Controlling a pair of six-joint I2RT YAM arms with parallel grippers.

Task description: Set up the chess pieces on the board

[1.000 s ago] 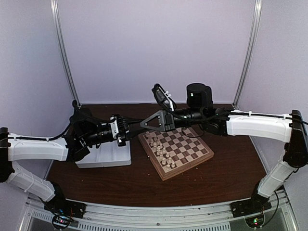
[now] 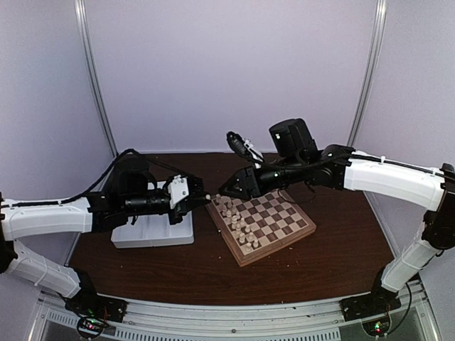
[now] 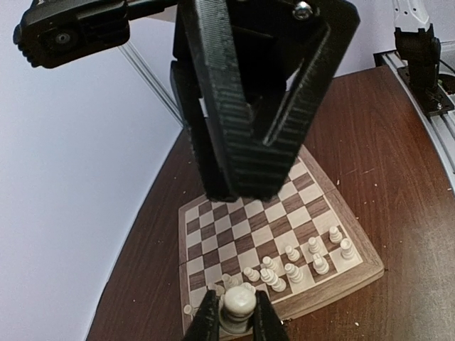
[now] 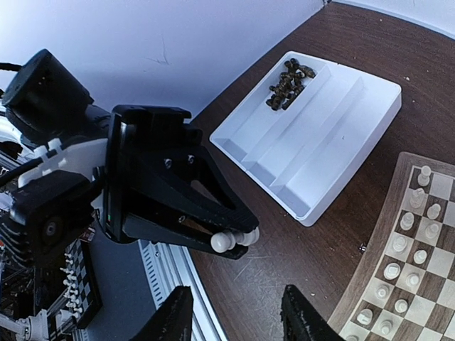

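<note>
My left gripper (image 2: 202, 199) is shut on a white chess piece, held in the air left of the board; in the right wrist view the piece (image 4: 223, 242) lies sideways between its fingertips. My right gripper hangs above and to the right of it, its fingers apart with nothing between them. The chessboard (image 2: 306, 229) lies on the table with white pieces standing in rows along its left side (image 4: 407, 222); its other squares in view are bare.
A white tray (image 4: 355, 128) left of the board holds dark pieces in one compartment. Bare table (image 2: 341, 256) shows at the front and right of the board.
The two grippers, together about a second ago, have moved apart. The left has drawn slightly left with the piece at its tip; the right has shifted slightly.
</note>
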